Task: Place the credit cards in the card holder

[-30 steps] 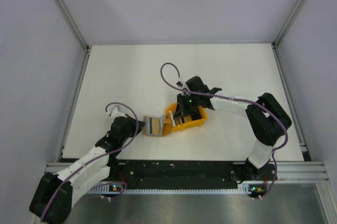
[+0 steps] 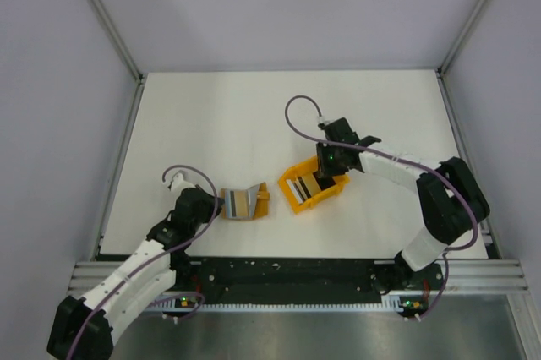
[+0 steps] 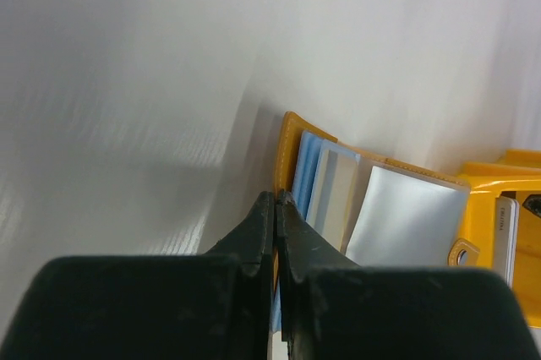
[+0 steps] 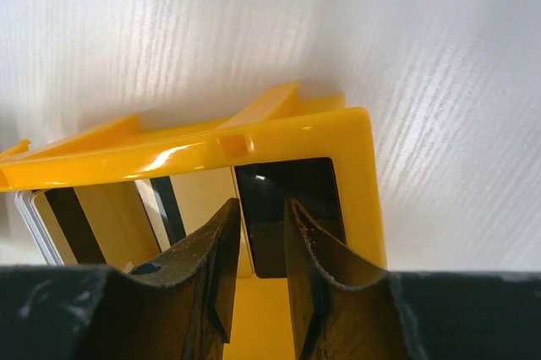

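The brown card holder [image 2: 262,197] lies open at the front left, with a blue-edged card and a tan card [image 2: 240,203] in its slots. At its left edge, my left gripper has its fingertips together on the thin brown border, so it is shut on the holder. To the right, the yellow basket [image 2: 303,204] holds cards in a row. My right gripper is over the basket's right end, its fingers parted. Below and between them show a black card [image 4: 292,191] and a tan card [image 4: 203,199]; neither is visibly gripped.
More cards [image 4: 52,220] lean at the other end of the basket. A narrow gap of bare table separates holder and basket. The white table [image 2: 211,115] is clear behind them and on the right.
My left gripper and the card holder have shifted slightly left. My right gripper has moved right and back along the basket, which has turned and slid right, away from the holder.
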